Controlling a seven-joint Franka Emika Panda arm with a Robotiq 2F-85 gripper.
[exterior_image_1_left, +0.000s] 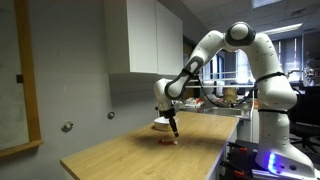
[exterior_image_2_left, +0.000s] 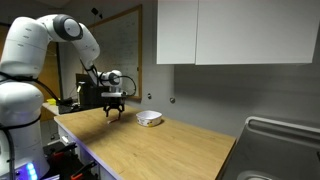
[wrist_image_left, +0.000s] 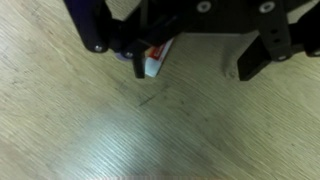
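Observation:
A small red and white, marker-like object lies on the wooden table. My gripper is low over the table, right by this object. In the wrist view the gripper is open, its two dark fingers wide apart. There the white end of the marker-like object shows close to the left finger, with a bit of red behind it; the rest is hidden by the gripper. Whether a finger touches it, I cannot tell.
A white bowl or basket stands on the table near the gripper, partly behind the arm in the first exterior view. A wide stretch of bare tabletop lies clear. Wall cabinets hang above the back.

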